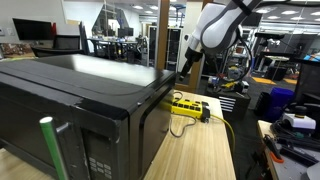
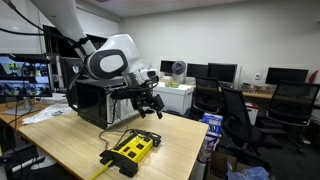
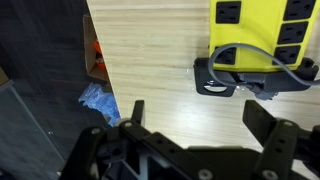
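My gripper stands open above the wooden table, with nothing between its fingers. Ahead of it in the wrist view lies a yellow power strip (image 3: 238,28) with black sockets and a dark end piece, a grey cable looping across it. The same power strip (image 2: 130,154) rests flat on the table in exterior view 2, below the raised gripper (image 2: 150,108) and apart from it. In exterior view 1 the strip (image 1: 190,108) shows beyond the black microwave (image 1: 95,85), partly hidden by it.
Bare table (image 2: 180,138) surrounds the strip on several sides. The microwave bulks large along one side of the table. Past the table edge, a box (image 3: 97,50) and a blue crumpled bag (image 3: 98,101) lie lower down. Office chairs (image 2: 238,115) stand behind.
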